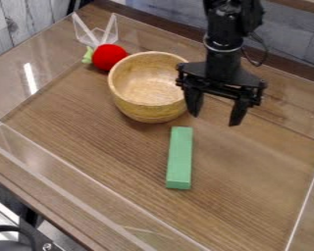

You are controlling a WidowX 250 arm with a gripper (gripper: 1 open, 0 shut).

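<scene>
The dark robot gripper (219, 92) hangs in the upper middle of the camera view, open, with its fingers apart above bare table. It is just right of a tan bowl (146, 86). A green bar (180, 157) lies lengthwise on the wooden table below the gripper, apart from it. A red tomato-like object (105, 58) sits at the upper left, behind the bowl.
The wooden table (258, 176) is clear on the right and at the lower left. A clear plastic object beside the red one is hard to make out. The table's edges run along the upper left and lower left.
</scene>
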